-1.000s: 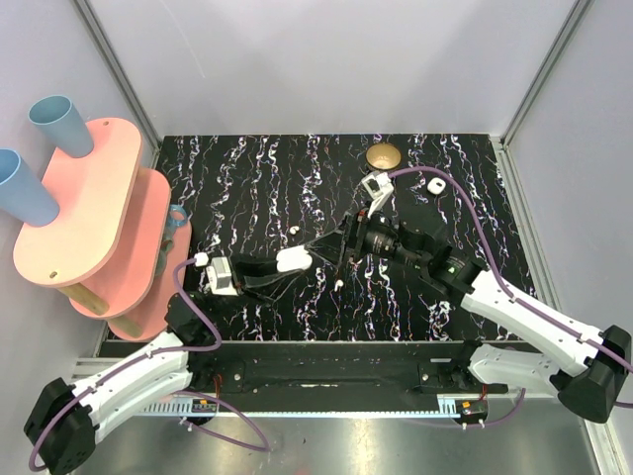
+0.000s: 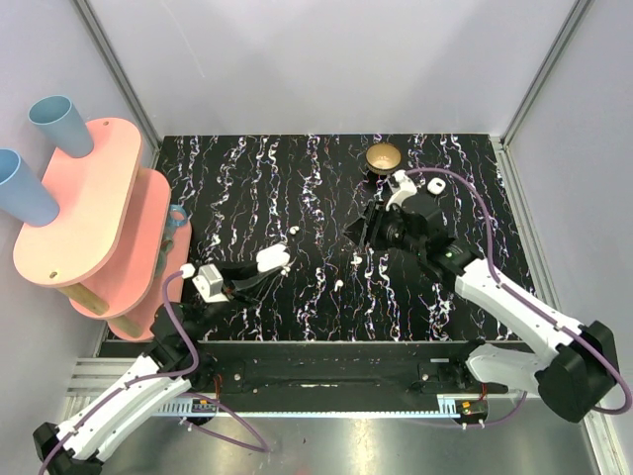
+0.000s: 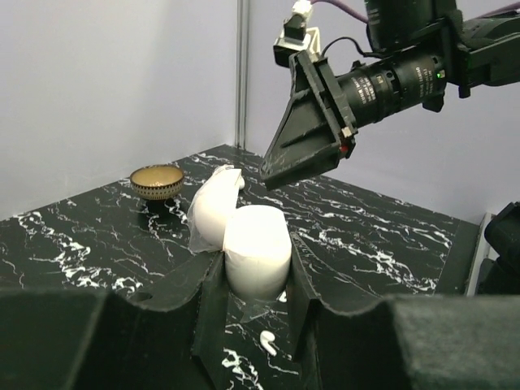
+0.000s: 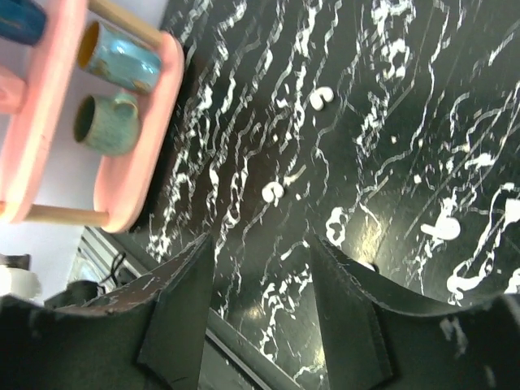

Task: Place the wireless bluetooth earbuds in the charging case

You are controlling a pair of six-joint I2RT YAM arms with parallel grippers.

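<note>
My left gripper is shut on the white charging case (image 3: 257, 244), whose lid stands up, seen at the left of the table in the top view (image 2: 272, 257). My right gripper is part open over the table, right of the case, with nothing seen between its fingers. Four small white earbuds (image 4: 320, 98) lie on the dark marble surface.
A pink shelf (image 2: 79, 218) with cups stands on the left. A brass bowl (image 2: 383, 156) and a small white object (image 2: 435, 186) are at the back right. The middle back is clear.
My right gripper has drawn away from the case to the right. My left gripper, with the case, has moved slightly left.
</note>
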